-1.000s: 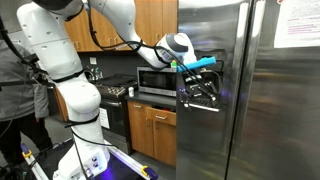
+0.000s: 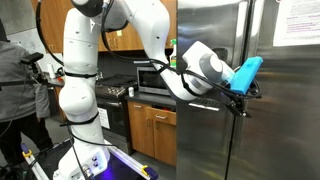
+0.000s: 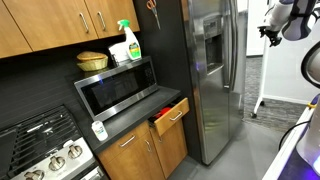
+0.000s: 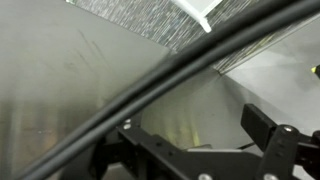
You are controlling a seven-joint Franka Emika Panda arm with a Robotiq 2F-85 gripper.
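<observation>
My gripper (image 2: 241, 108) is beside the steel fridge front (image 2: 205, 138), to the right of the counter. Beneath the blue part at the arm's end, its black fingers are small and dark in exterior view 1. In the wrist view the two dark sides of the gripper stand wide apart, with nothing visible between them. Black cables cross that view. At the far right of exterior view 2, the gripper (image 3: 270, 37) shows small, out past the fridge. An open drawer (image 3: 171, 124) with something red inside stands out below the counter.
A microwave (image 3: 117, 88) stands on the counter, and a basket (image 3: 93, 61) and spray bottle (image 3: 130, 42) are higher up. The fridge handles (image 3: 232, 45) stick out. Open floor (image 3: 240, 155) lies before the fridge.
In exterior view 1 the arm's end has swung right along the fridge and come closer to the camera. The blue part has turned and now looks larger.
</observation>
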